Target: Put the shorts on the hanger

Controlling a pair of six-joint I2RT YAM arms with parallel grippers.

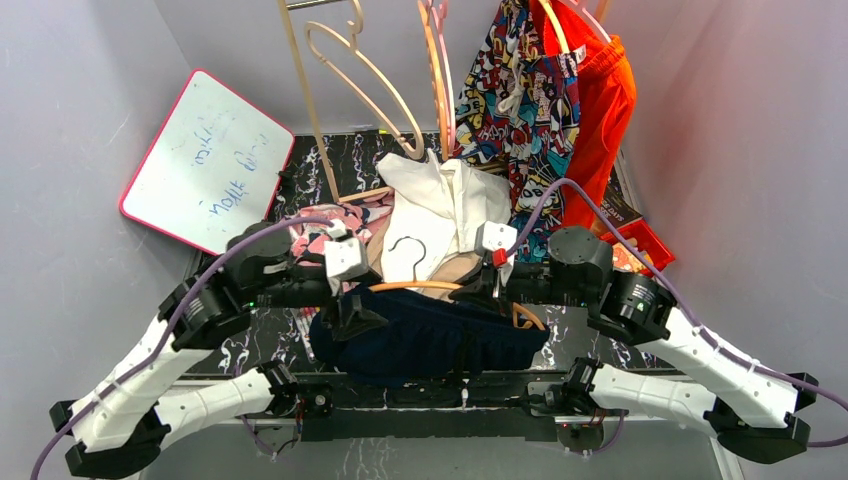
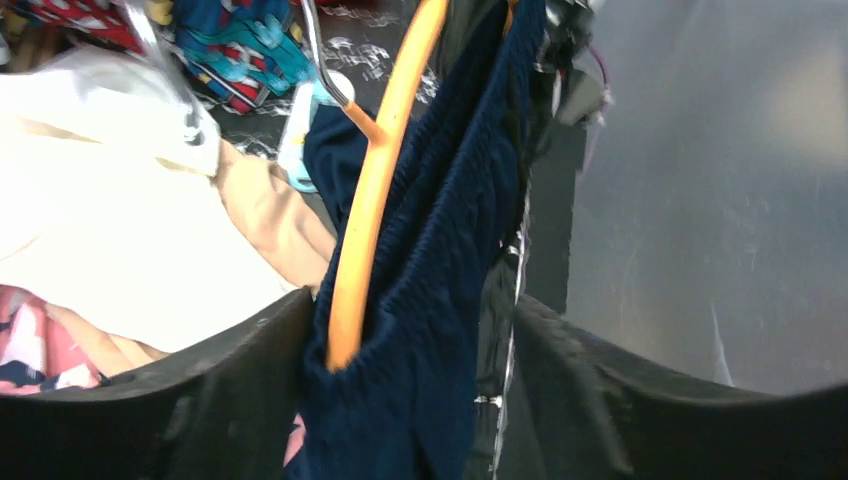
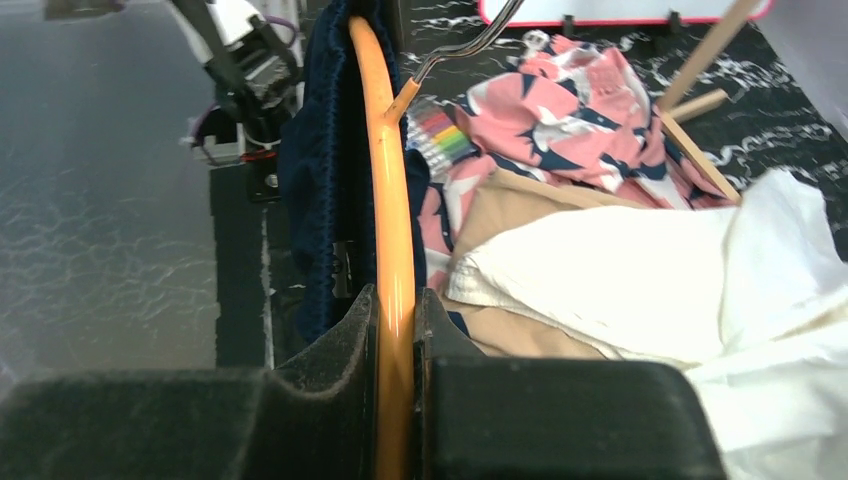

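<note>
Navy shorts (image 1: 430, 340) lie along the front of the counter with an orange hanger (image 1: 415, 285) inside the waistband; its silver hook sticks up (image 3: 465, 45). My right gripper is shut on the hanger's orange bar, which runs away from it into the navy cloth. My left gripper sits at the other end, its blurred fingers part open either side of the hanger end and navy waistband; in the top view it is just left of the bar.
White and beige clothes (image 1: 440, 210) and pink patterned cloth lie behind. A rack with empty hangers (image 1: 390, 90) and patterned and red shorts (image 1: 590, 120) stands at the back. A whiteboard (image 1: 205, 155) leans left, a red box (image 1: 650, 250) sits right.
</note>
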